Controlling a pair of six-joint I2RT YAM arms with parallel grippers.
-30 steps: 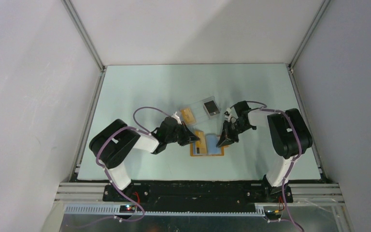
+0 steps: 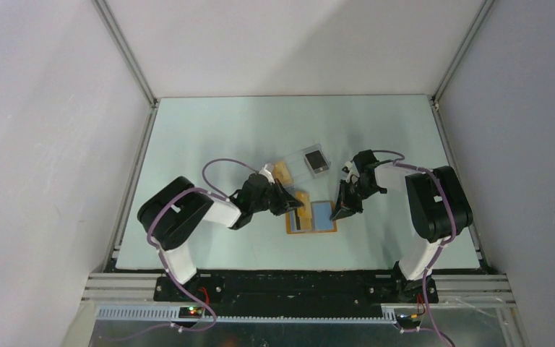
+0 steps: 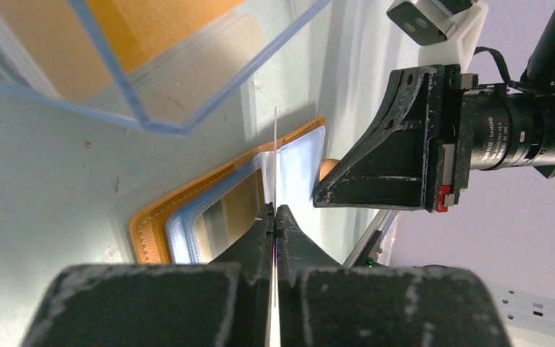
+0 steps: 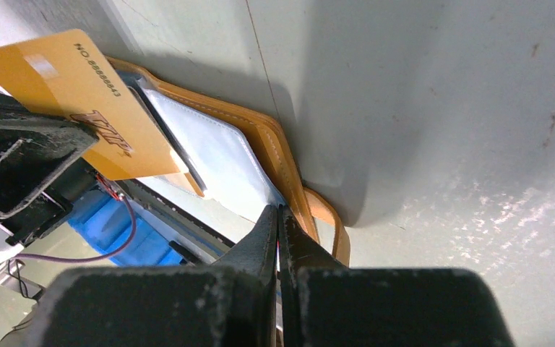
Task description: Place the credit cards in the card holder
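A yellow card, edge-on in the left wrist view, stands upright between the fingers of my left gripper (image 2: 296, 205), which is shut on it. Under the card lies the opened card holder (image 2: 323, 217), brown outside with pale blue-white leaves; a dark-striped card shows in its left side. The card's lower edge meets the holder near the pocket opening; whether it is inside, I cannot tell. At the holder's right side, my right gripper is shut on the corner of the white leaf (image 4: 209, 144).
Behind the holder sits a clear tray (image 2: 300, 168) with a yellow card (image 2: 281, 172) at its left and a dark card (image 2: 316, 160) at its right. Its clear wall rises close to the left gripper. Table on both outer sides is bare.
My left gripper and its card have shifted slightly right over the holder. Over the last second the right gripper moved a little right, and the holder slid slightly with it.
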